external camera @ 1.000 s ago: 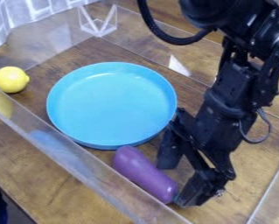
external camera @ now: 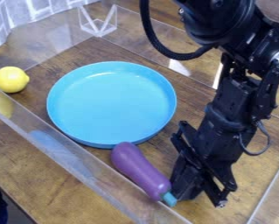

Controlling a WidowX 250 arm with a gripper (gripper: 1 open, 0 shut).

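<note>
My black gripper (external camera: 191, 180) hangs low at the right, its fingertips down by the teal-tipped end of a purple eggplant (external camera: 139, 170), which lies along the clear front wall. The gripper looks shut; whether anything is between its fingers is hard to see. A blue plate (external camera: 110, 101) sits left of the gripper, behind the eggplant.
A yellow lemon (external camera: 10, 79) lies at the far left by the clear wall. The wooden floor (external camera: 66, 57) is bare behind the plate. Clear walls run along the front left and back.
The gripper has closed by the eggplant's end, and the eggplant has moved a little toward the upper left.
</note>
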